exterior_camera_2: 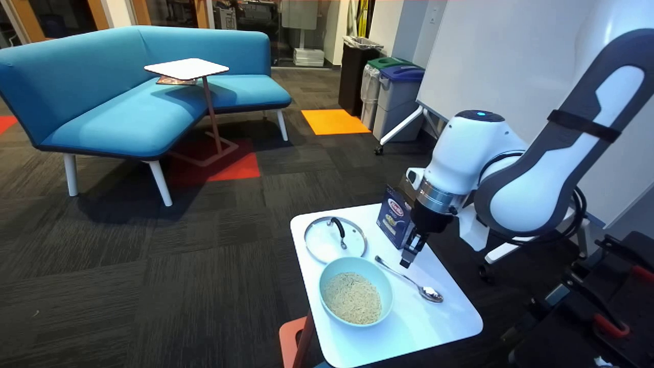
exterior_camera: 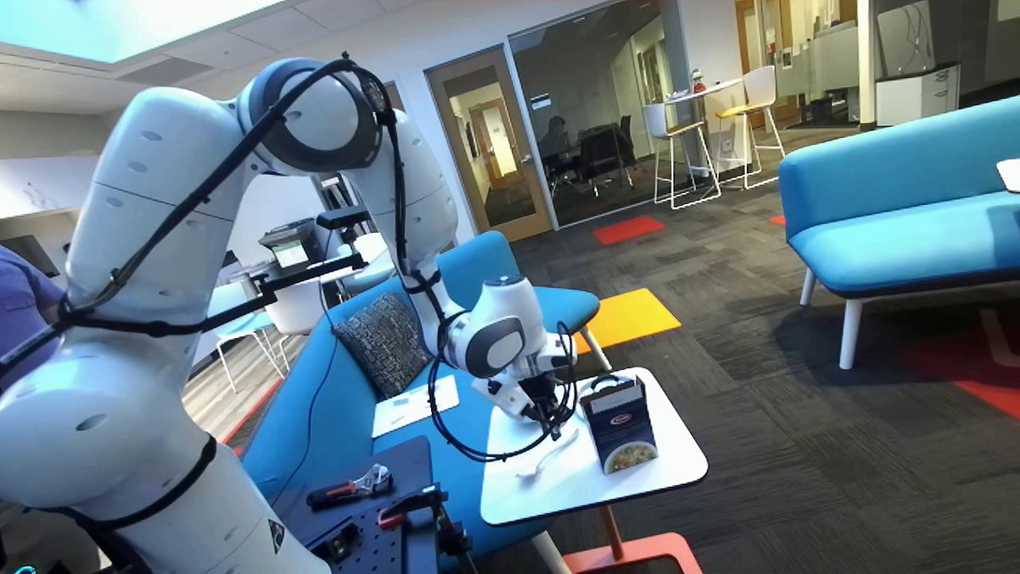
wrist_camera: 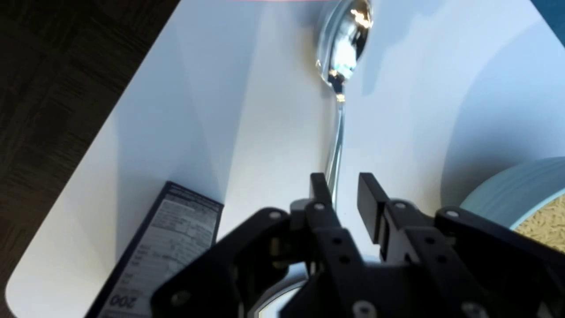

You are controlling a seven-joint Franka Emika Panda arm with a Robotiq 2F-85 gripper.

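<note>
A silver spoon [wrist_camera: 345, 47] lies on the white table [exterior_camera_2: 429, 331], its bowl pointing away from my gripper in the wrist view. The handle runs back toward the fingers and appears between or beneath the part-open fingers, closer to the left finger. In exterior view 2 the gripper [exterior_camera_2: 406, 263] hangs over the table beside the spoon [exterior_camera_2: 430, 294], and its fingertips look a little above the surface. Nothing is gripped. A light blue bowl [exterior_camera_2: 384, 306] of rice-like grain stands beside the spoon.
A dark blue box [exterior_camera_2: 392, 217] stands close behind the gripper. A glass lid [exterior_camera_2: 319, 239] with a black handle lies by the bowl. The table's end around the spoon's bowl is clear.
</note>
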